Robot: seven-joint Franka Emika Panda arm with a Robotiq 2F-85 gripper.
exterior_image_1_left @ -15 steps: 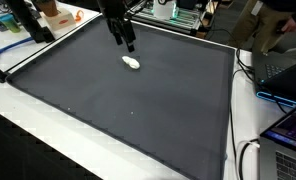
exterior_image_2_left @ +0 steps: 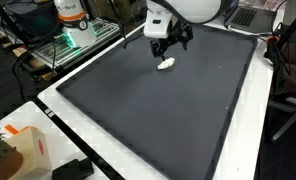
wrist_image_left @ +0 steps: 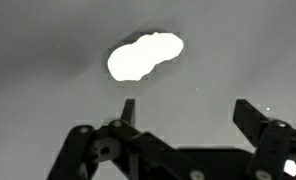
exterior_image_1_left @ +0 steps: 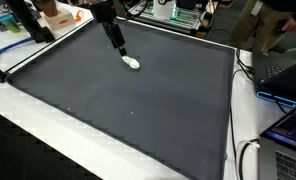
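Note:
A small white oblong object (exterior_image_1_left: 131, 63) lies on the dark grey board (exterior_image_1_left: 138, 110), toward its back. The same white object (wrist_image_left: 145, 56) fills part of the upper middle of the wrist view, too bright to show detail. My gripper stands open, its two black fingers wide apart with bare board between them. In exterior view 2, the gripper (exterior_image_2_left: 170, 46) is just behind the white object (exterior_image_2_left: 167, 63), apart from it. Exterior view 1 has the gripper (exterior_image_1_left: 122, 52) close behind and above the object.
A laptop (exterior_image_1_left: 288, 160) and cables lie right of the board in exterior view 1. Tools and containers (exterior_image_1_left: 58, 18) crowd the back left. An orange-and-white item (exterior_image_2_left: 76, 22) stands at the left in exterior view 2. Most of the board is bare.
The gripper has shifted slightly left, forward and down, nearer the white object. The object stays in place.

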